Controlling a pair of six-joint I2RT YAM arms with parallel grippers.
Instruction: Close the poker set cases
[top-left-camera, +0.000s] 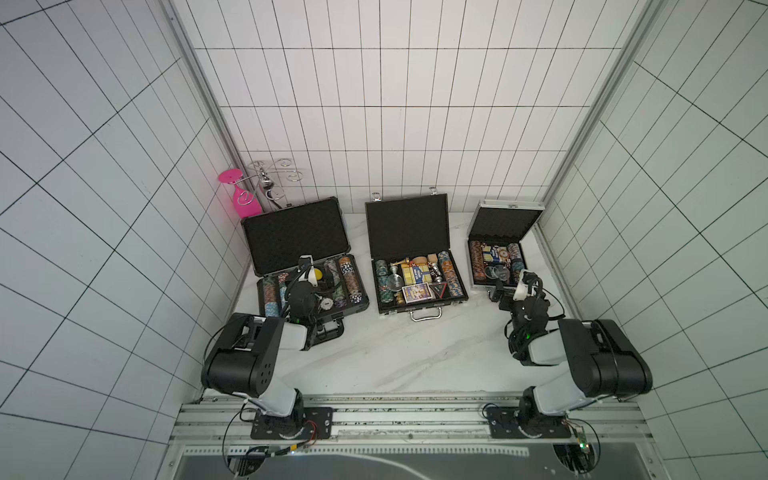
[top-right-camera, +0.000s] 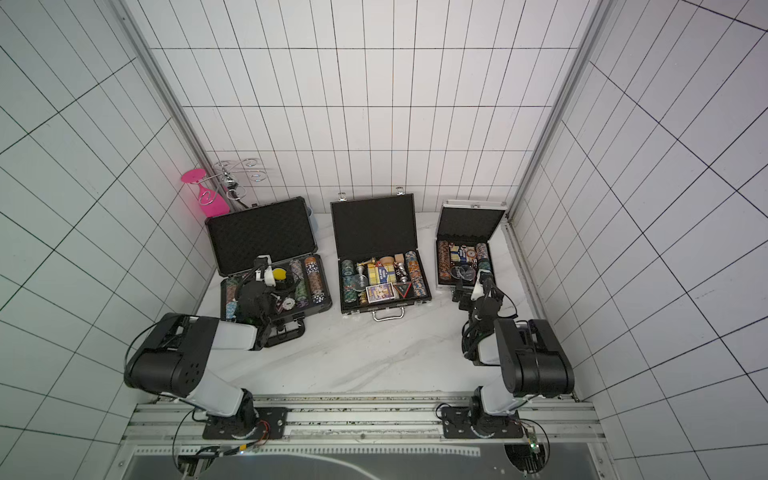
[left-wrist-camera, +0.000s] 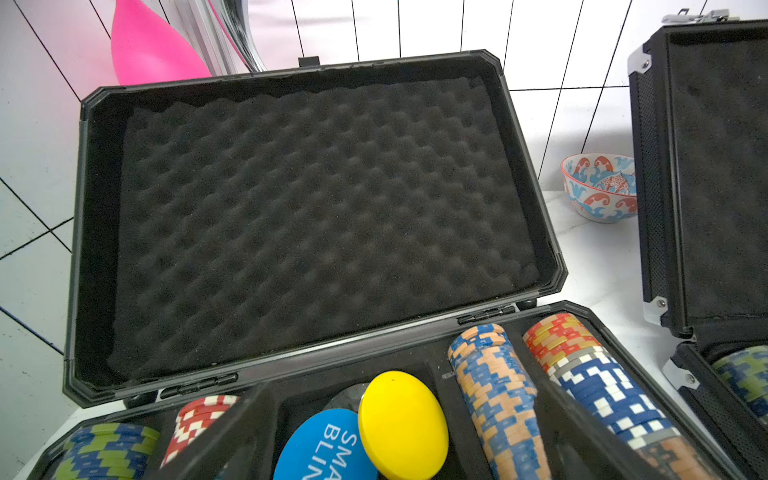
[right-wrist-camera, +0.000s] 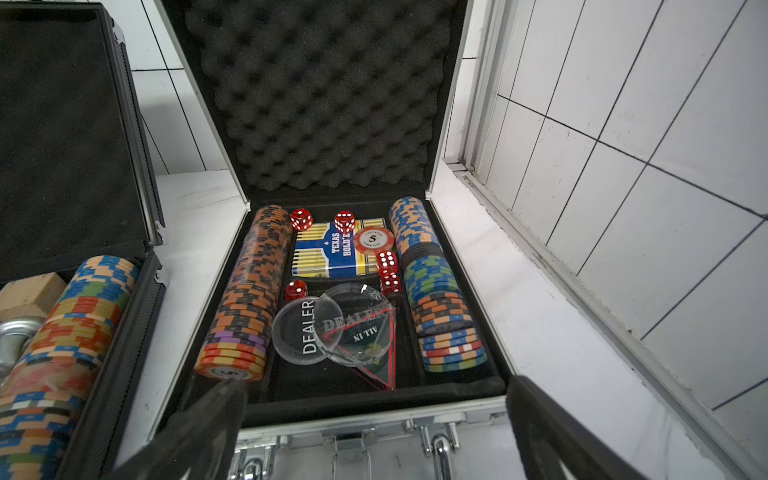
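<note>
Three poker cases stand open, lids raised. The left black case (top-left-camera: 296, 228) has chip stacks and round buttons; my left gripper is open low over it, its blurred fingers at the bottom of the left wrist view, nothing held. The middle case (top-left-camera: 406, 224) holds chips, cards and dice. The smaller silver-edged case (right-wrist-camera: 320, 88) on the right holds chips, dice and dealer buttons. My right gripper is open at that case's front edge, by the latches, with nothing between its fingers.
A pink object (top-left-camera: 244, 200) with wire scrolls stands behind the left case; a patterned bowl (left-wrist-camera: 600, 192) sits behind, between cases. Tiled walls (right-wrist-camera: 592, 184) border the table closely. The table's front middle (top-left-camera: 424, 352) is clear.
</note>
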